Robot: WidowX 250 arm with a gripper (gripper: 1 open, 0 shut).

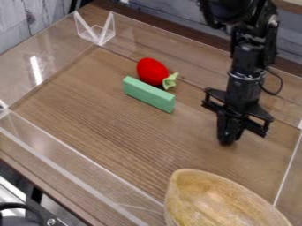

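Note:
My gripper [228, 137] points down at the wooden table on the right side of the camera view, its tip low at or just above the surface. It looks shut, with nothing visible between its fingers. Left of it lie a green block [147, 94] and a red object [153, 71] with a pale green end.
A cream oval bowl [222, 203] fills the bottom right corner. A clear plastic piece [92, 28] stands at the back left of the table [83, 132]. The front left of the table is clear.

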